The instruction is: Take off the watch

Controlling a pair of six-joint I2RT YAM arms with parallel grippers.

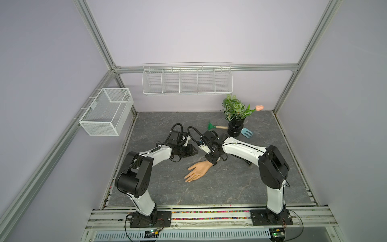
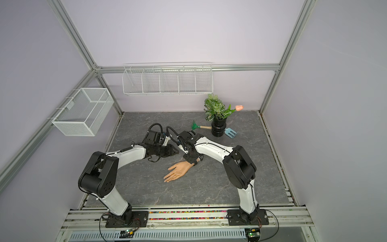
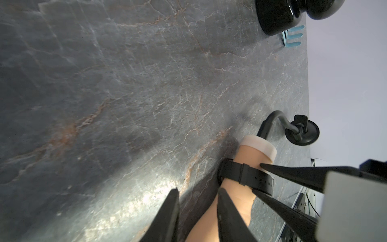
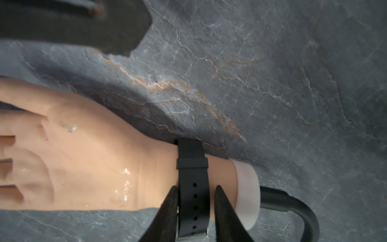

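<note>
A black watch strap with a row of holes (image 4: 194, 197) circles the wrist of a flesh-coloured model hand (image 4: 96, 161), which lies palm up on the table. In the right wrist view my right gripper is part open, one finger on each side of the strap; whether the pads touch it I cannot tell. My left gripper also stands part open, with nothing held, over the table on the thumb side of the hand. The left wrist view shows the watch (image 3: 246, 176) from the side, the right fingers (image 3: 288, 173) beside it.
The model hand's black bent stand (image 3: 278, 117) ends in a round base. Behind the arms stand a black vase (image 1: 234, 128) with plants, a blue fork tool (image 1: 247, 132) and a green-headed tool (image 1: 211, 126). The table's front is clear.
</note>
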